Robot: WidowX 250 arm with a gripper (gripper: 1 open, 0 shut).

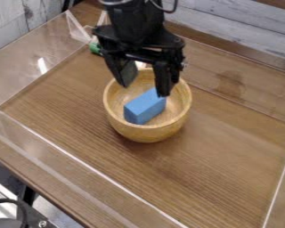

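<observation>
A tan round bowl (150, 132) sits in the middle of the wooden table, with a blue block (142, 109) lying inside it. My black gripper (142, 78) hangs open over the bowl's back part, its two fingers spread above and behind the block, with nothing seen held between them. The arm hides part of the bowl's back rim.
A green object (93, 44) is partly visible behind the arm at the back left. The wooden tabletop (216, 169) is clear to the right and in front. A black cable lies at the lower left corner.
</observation>
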